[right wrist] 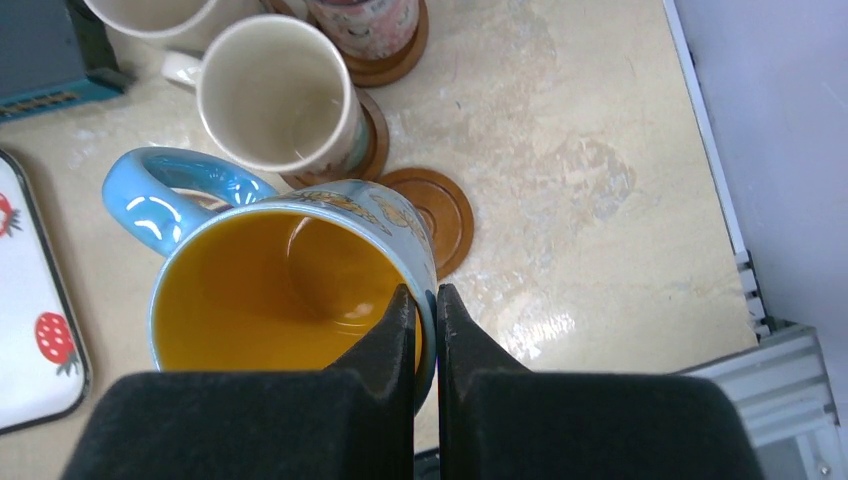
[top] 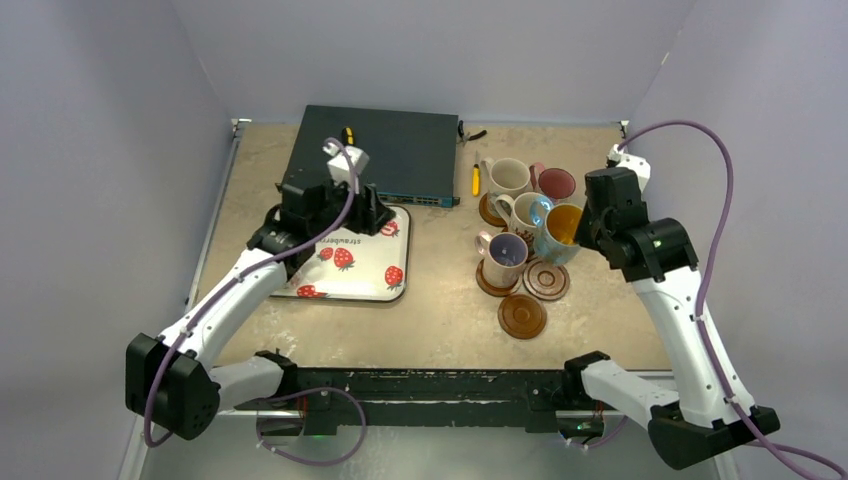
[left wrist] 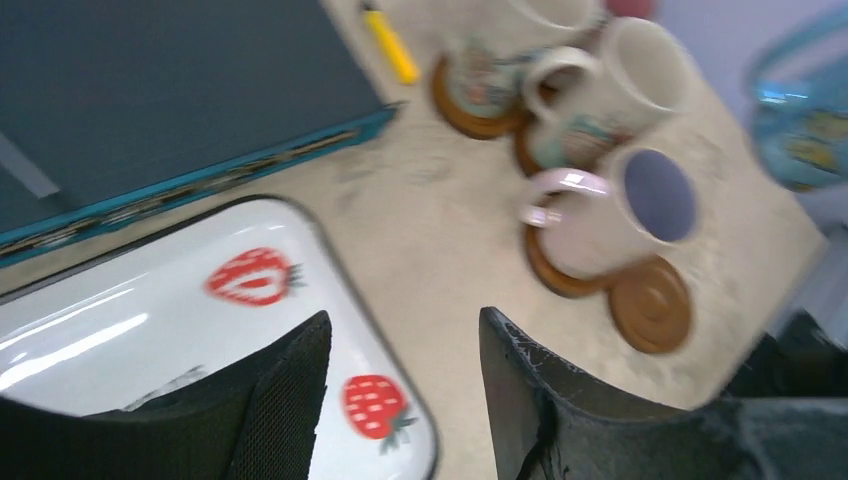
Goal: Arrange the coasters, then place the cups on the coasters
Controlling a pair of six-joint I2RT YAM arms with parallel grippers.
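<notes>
A light blue cup (top: 556,238) with an orange inside hangs above the coaster group at the right. My right gripper is shut on its rim, and the handle points left in the right wrist view. Below the cup, a brown coaster (right wrist: 440,215) lies bare, partly covered by the cup in that view. In the top view two bare coasters show: one (top: 546,280) beside the purple-lined cup and another (top: 522,316) nearer the front. Over the strawberry tray (top: 350,292), my left gripper has its fingers spread, nothing between them.
Several cups stand on coasters, among them a purple-lined cup (top: 504,256), a white cup (top: 509,176) and a pink cup (top: 556,184). A dark flat box (top: 410,150) lies at the back. The table between tray and coasters is clear.
</notes>
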